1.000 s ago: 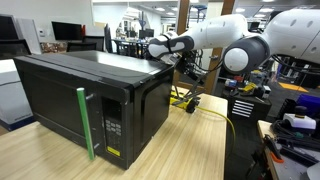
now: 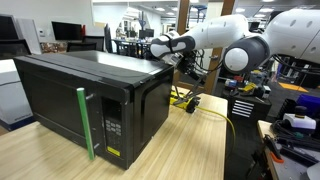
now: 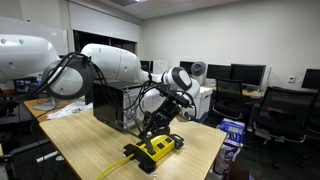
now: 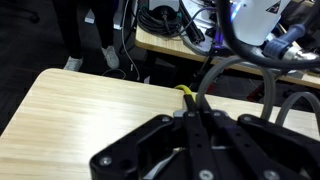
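On the table a yellow and black object (image 3: pixel 160 148) lies with a yellow cord (image 3: pixel 112 169) running off it; the same object (image 2: pixel 187 100) shows beyond the microwave in exterior view 1. My gripper points at the table top in the wrist view, its fingers close together. A narrow curved yellow piece (image 4: pixel 184 90) shows right at the fingertips, and the fingers seem closed on it. Whether it is part of the cord or of the larger object cannot be told. Dark cables around the arm partly hide the gripper in exterior view 2.
A large black microwave (image 2: pixel 75 95) with a green strip (image 2: pixel 86 125) stands on the wooden table (image 2: pixel 185 150), close to the arm. Bare table lies in front of it. Black office chairs (image 3: pixel 285 110) stand beyond the table. Loose cables loop across the right of the wrist view.
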